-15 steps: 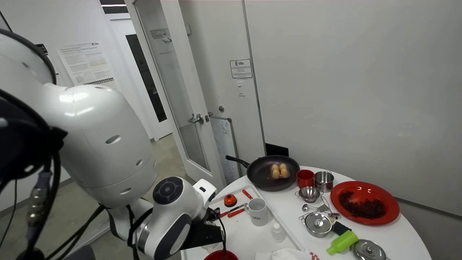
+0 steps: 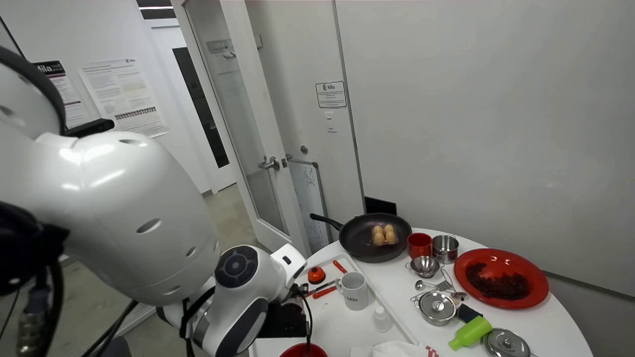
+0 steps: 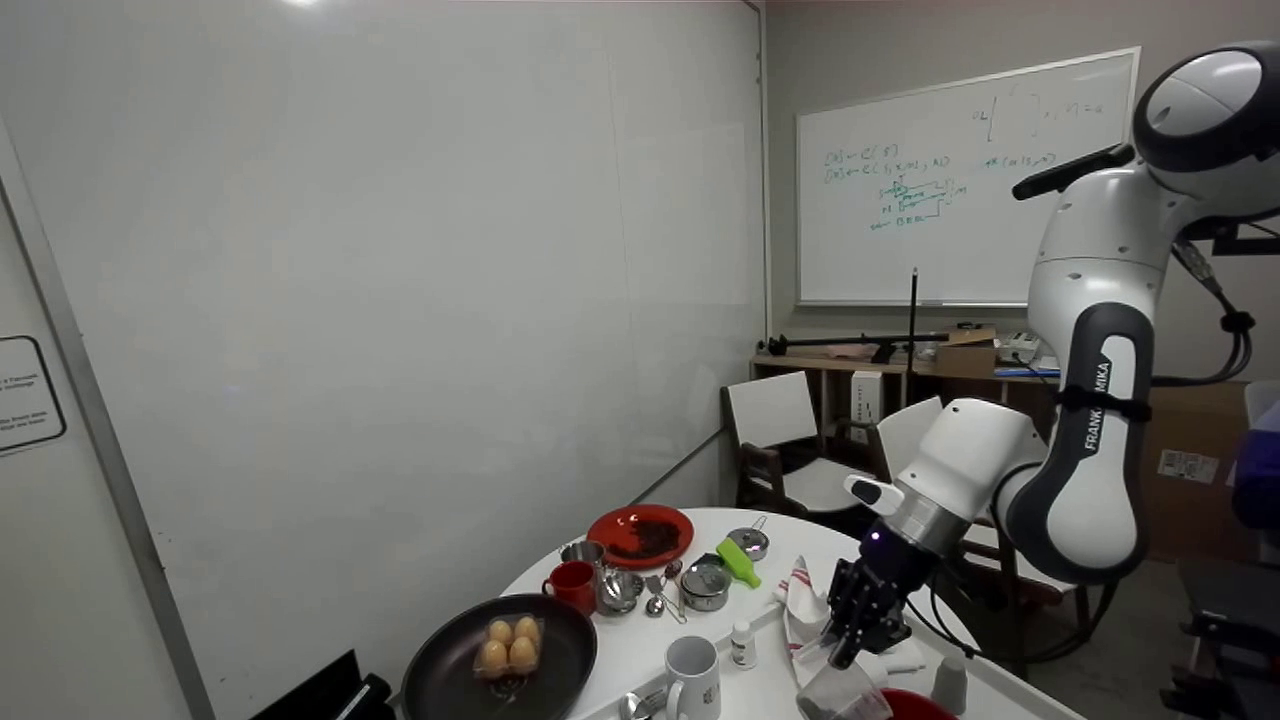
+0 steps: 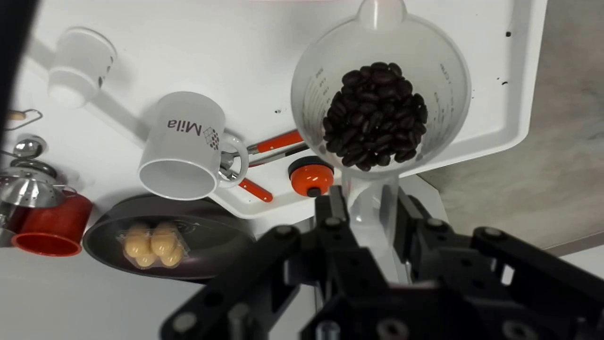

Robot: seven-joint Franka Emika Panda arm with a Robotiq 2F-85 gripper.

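In the wrist view my gripper is shut on the handle of a clear measuring cup [image 4: 453,122]. Dark beans [image 4: 376,116] lie gathered in the cup, and its mouth faces the camera. Exterior view 2 shows the gripper [image 3: 849,618] pointing down, with the cup [image 3: 843,692] held tilted above the tray, close to a red bowl [image 3: 918,706]. Part of that bowl [image 2: 303,350] also shows at the bottom of exterior view 1, where the arm hides the fingers and the cup.
A white mug [image 2: 355,291], a small white bottle [image 2: 381,319], and red-handled utensils stand or lie nearby. Beyond are a black pan [image 2: 363,247] with eggs, a red plate [image 2: 539,279] with dark contents, metal cookware, and a striped cloth [image 3: 801,600].
The arm's wrist has shifted slightly right in exterior view 1, while the upper arm has swung left. The objects on the table look unmoved.
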